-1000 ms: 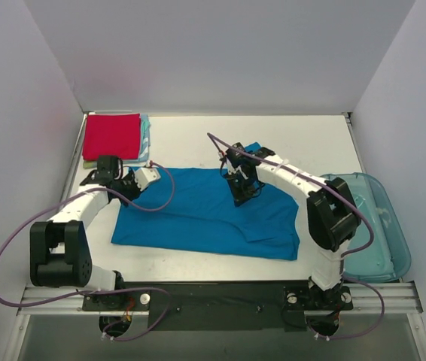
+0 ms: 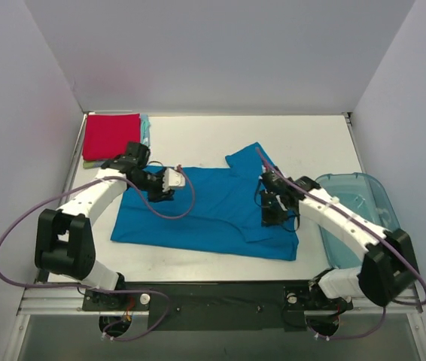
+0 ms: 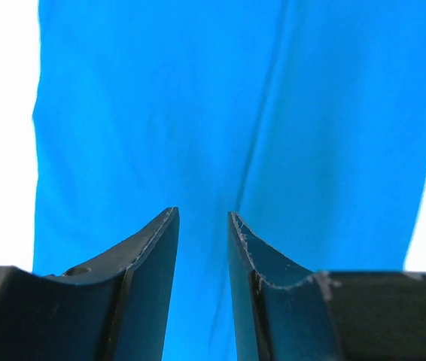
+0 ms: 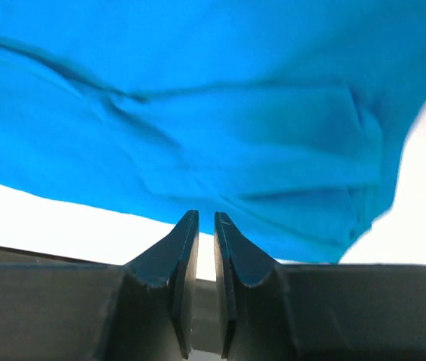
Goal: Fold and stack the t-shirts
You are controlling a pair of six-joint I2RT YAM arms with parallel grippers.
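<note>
A blue t-shirt point(image 2: 198, 237) is spread flat across the middle of the table, one part reaching toward the back right and a folded, creased flap at its right end point(image 4: 258, 135). My left gripper hangs over the shirt's left part, its fingertips a little apart with nothing visible between them, near a long fold line. My right gripper is shut, nothing seen between its fingers, above the creased right end near the front edge of the cloth. A folded red shirt point(image 2: 111, 131) lies on lighter folded cloth at the back left.
A clear teal bin point(image 2: 356, 195) stands at the right, partly behind my right arm. Bare white table point(image 2: 190, 135) shows at the back and along the front. Walls close in both sides, and cables loop over both arms.
My left gripper has moved right over the blue shirt. My right gripper has come toward the front and right, to the shirt's right end. The shirt looks unchanged.
</note>
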